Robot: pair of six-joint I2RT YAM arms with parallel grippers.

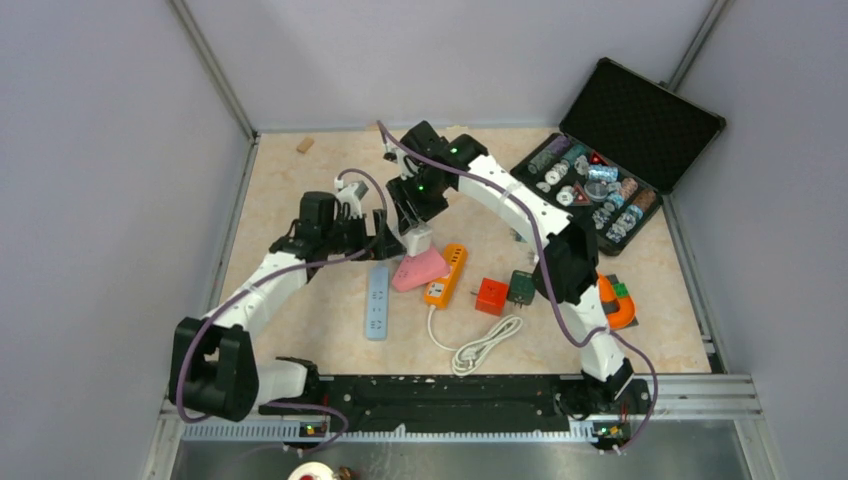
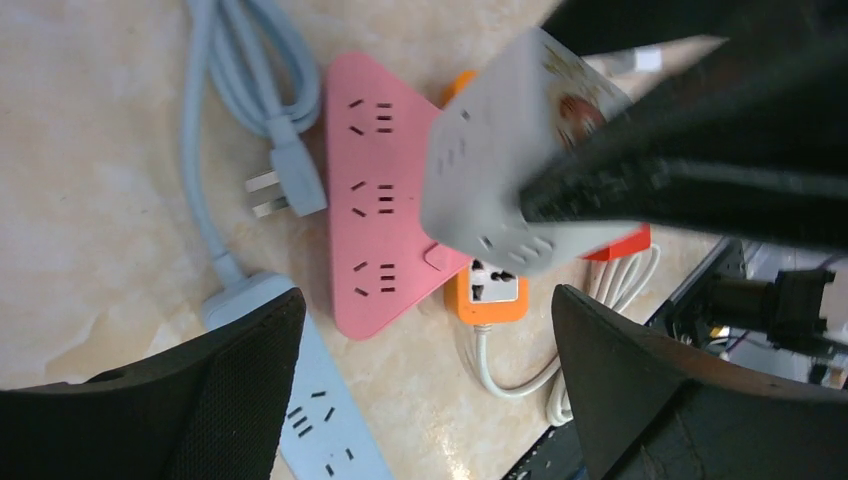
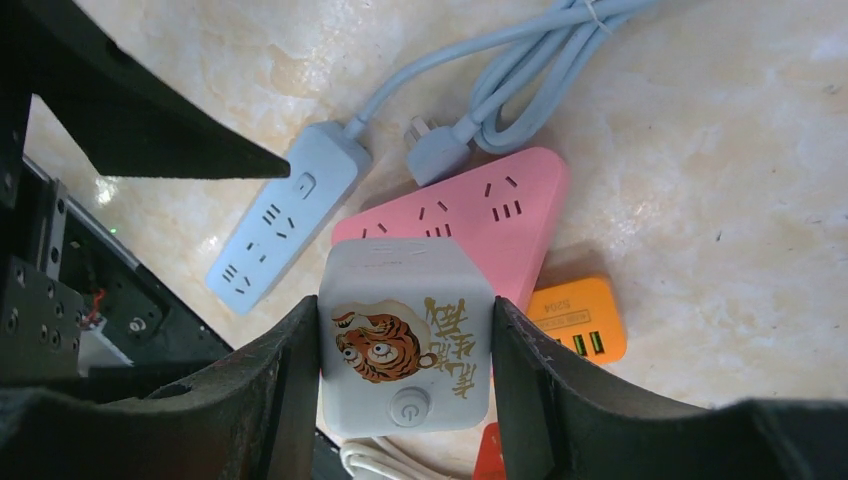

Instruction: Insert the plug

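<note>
A white cube adapter (image 3: 405, 340) with a tiger print is held between the fingers of my right gripper, above the pink power strip (image 3: 500, 220). The light blue strip (image 3: 280, 210) lies beside the pink one; its coiled cable with a plug (image 2: 295, 180) is behind. An orange strip (image 3: 570, 310) is partly under the held cube in view. My left gripper stands open just left of the cube, nothing between its fingers.
Red (image 1: 491, 296) and dark green (image 1: 521, 287) cubes lie right of the strips, with a coiled white cable (image 1: 485, 345) in front. An open chip case (image 1: 640, 130) occupies the back right.
</note>
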